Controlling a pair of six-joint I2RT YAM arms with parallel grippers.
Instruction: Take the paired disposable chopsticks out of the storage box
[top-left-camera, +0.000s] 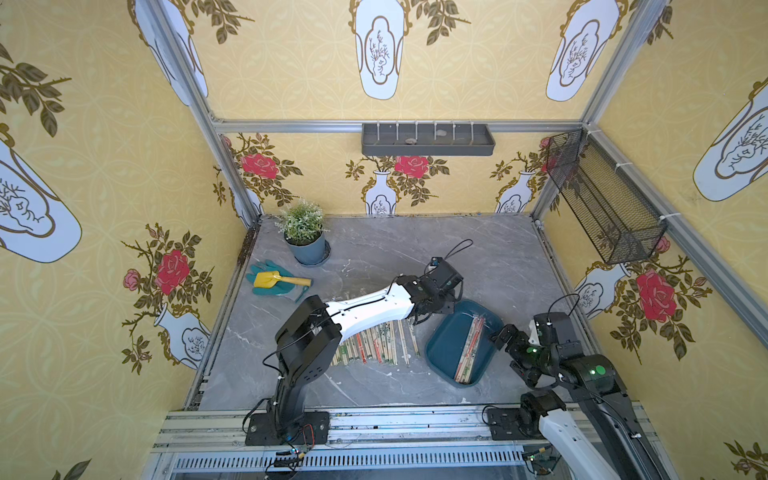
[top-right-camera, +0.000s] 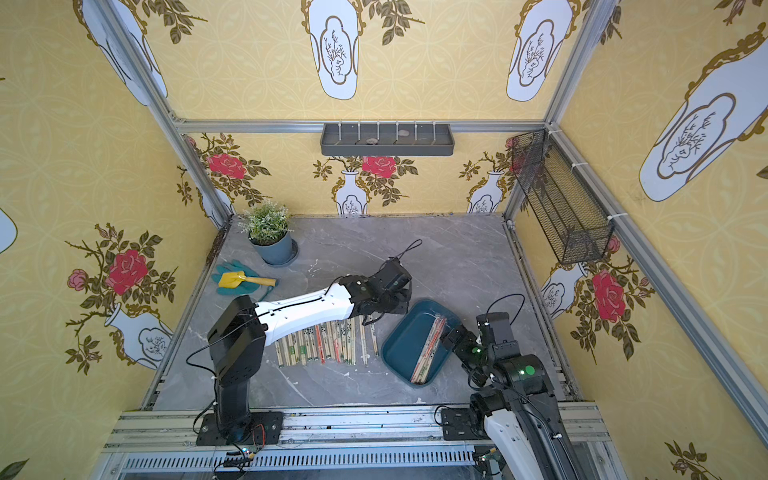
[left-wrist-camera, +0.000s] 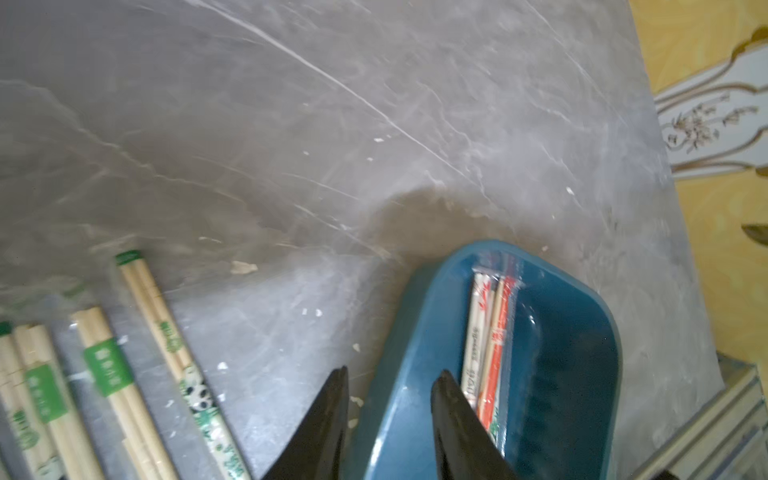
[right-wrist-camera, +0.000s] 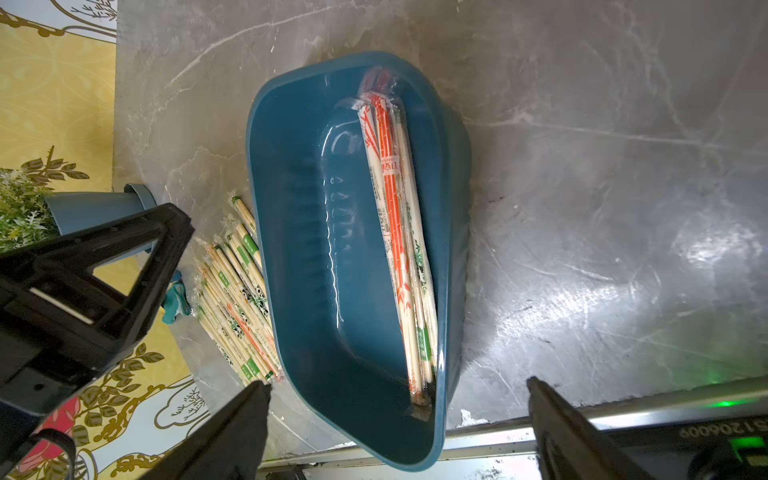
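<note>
A teal storage box (top-left-camera: 433, 355) stands on the grey table. In it lie a few wrapped chopstick pairs (right-wrist-camera: 389, 192), side by side along one long wall; a red-and-white wrapper (right-wrist-camera: 385, 148) is among them. My left gripper is above the box's left side, its dark fingers apart and nothing between them. Beyond them the chopsticks in the box show in the left wrist view. My right gripper hangs at the box's right side, fingers spread wide and empty. A row of chopstick pairs (top-right-camera: 320, 340) lies on the table left of the box.
A potted plant (top-left-camera: 305, 228) and a yellow scoop (top-left-camera: 272, 279) on teal gardening gloves occupy the back left. The wire basket (top-left-camera: 612, 200) hangs on the right wall, the grey rack (top-left-camera: 428, 142) at the back. The back right table is bare.
</note>
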